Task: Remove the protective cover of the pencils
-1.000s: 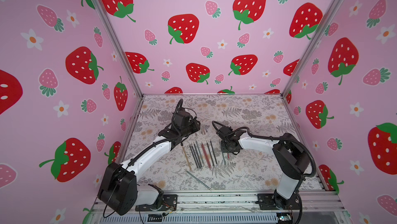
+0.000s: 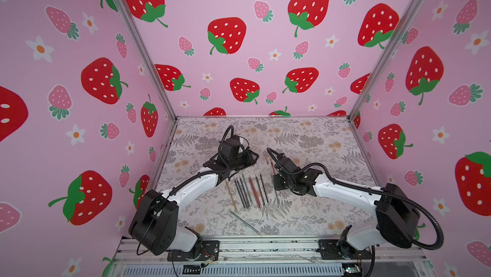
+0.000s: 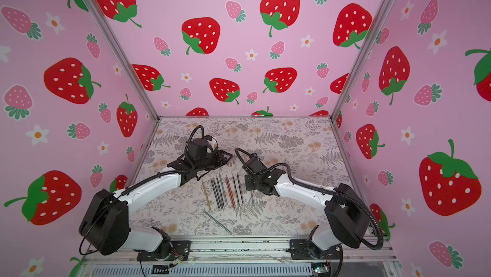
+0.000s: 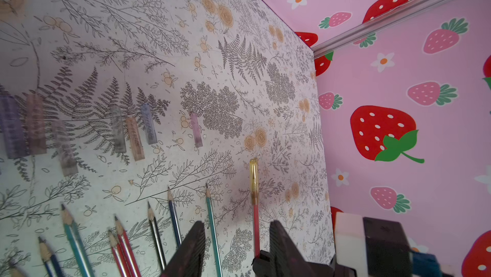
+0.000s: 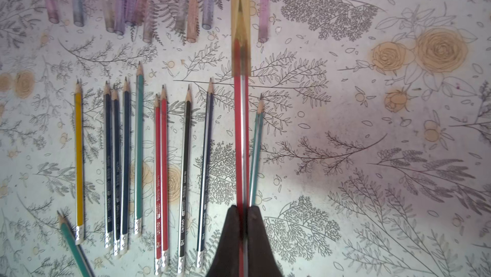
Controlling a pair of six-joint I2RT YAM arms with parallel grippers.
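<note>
My right gripper is shut on a red pencil (image 5: 241, 139), its tip still inside a clear yellow cap (image 5: 240, 26). In the left wrist view, the capped end of that red pencil (image 4: 256, 225) points away from the right fingers, and the yellow cap (image 4: 254, 179) stands clear of both hands. My left gripper is open with nothing held, its fingers to the left of the capped pencil. Uncapped pencils (image 5: 158, 185) lie in a row on the table. Several loose clear caps (image 5: 191, 18) rest beyond their points.
A teal pencil (image 5: 74, 243) lies slanted near the front left. Another teal pencil (image 5: 258, 144) lies beneath the held one. The patterned table (image 2: 327, 144) is free at the back and right. Pink strawberry walls (image 2: 255, 36) enclose the sides.
My left gripper has moved right, nearer to the held pencil. The right arm has shifted to the right, and the pencil's capped end now shows past the gripper in the top left view.
</note>
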